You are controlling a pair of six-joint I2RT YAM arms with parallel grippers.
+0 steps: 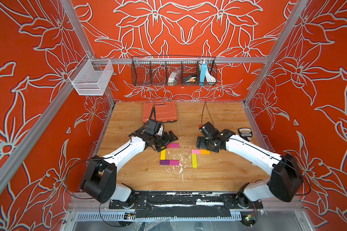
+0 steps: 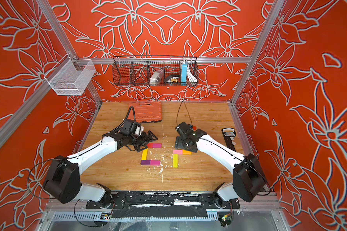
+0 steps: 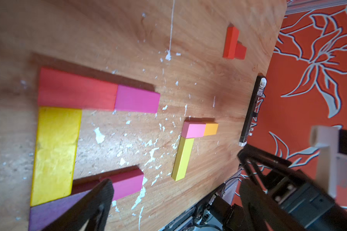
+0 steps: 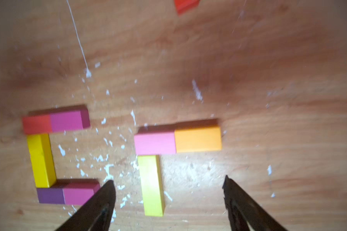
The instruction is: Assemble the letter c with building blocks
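Observation:
On the table, red and magenta blocks top a yellow block; purple and magenta blocks form the bottom, making a C. To its right, pink and orange blocks top a pale-yellow block. Two red blocks lie further back. My left gripper is open above the C; my right gripper is open over the table behind the pink and orange row.
An orange case lies at the back left. A black object lies at the right edge. A wire basket hangs on the back wall. The table's front middle is mostly clear.

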